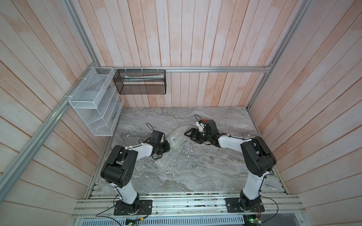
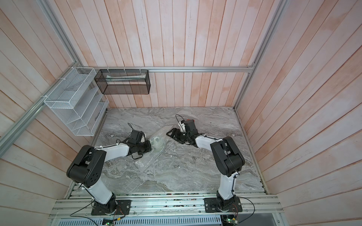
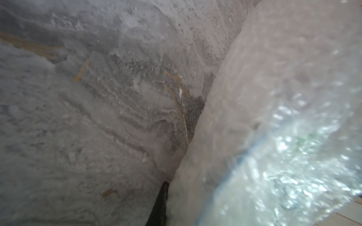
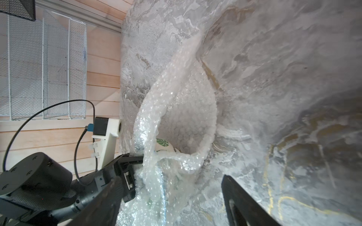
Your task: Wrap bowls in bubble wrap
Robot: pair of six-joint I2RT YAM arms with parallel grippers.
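A clear sheet of bubble wrap [image 4: 188,109] lies across the table with its sides folded up around a bowl [image 4: 162,143], of which only a white patch with a green leaf print shows. My left gripper [image 1: 168,147] is shut on the bubble wrap at the left side of the bundle; in the left wrist view the wrap [image 3: 286,113] fills the right half. Right of the bundle, above the table, my right gripper stands open, with nothing gripped between its fingers. The far end of the sheet narrows to a raised, folded tip.
A red object [image 1: 204,120] is mostly hidden behind the right gripper at the back of the table. White wire baskets [image 1: 96,101] hang at the left, a black mesh basket [image 1: 140,82] on the back wall. Front and right table areas are clear.
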